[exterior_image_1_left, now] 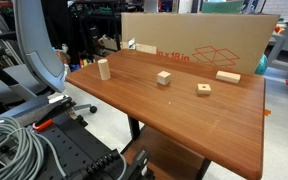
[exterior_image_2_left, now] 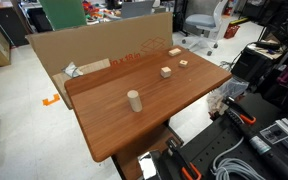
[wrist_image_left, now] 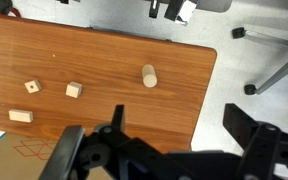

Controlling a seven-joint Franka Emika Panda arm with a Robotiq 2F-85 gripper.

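Observation:
A pale upright cylinder [exterior_image_1_left: 104, 69] stands alone near one end of the brown table; the wrist view shows this cylinder [wrist_image_left: 149, 76] from above. Toward the middle sits a small light cube [exterior_image_1_left: 164, 77]. Farther along lie a small block with a dark mark on top [exterior_image_1_left: 203, 90] and a flat oblong block [exterior_image_1_left: 228, 77]. High over the table, my gripper is open, its dark fingers [wrist_image_left: 252, 135] wide apart with nothing visible between them. No object touches it.
A tall cardboard panel [exterior_image_1_left: 199, 42] borders one long side of the table [exterior_image_1_left: 214, 125]. Coiled cable [exterior_image_1_left: 14, 150] lies on the dark base beside the opposite side. An office chair [exterior_image_2_left: 204, 25] stands past the table's end. Much of the tabletop is clear.

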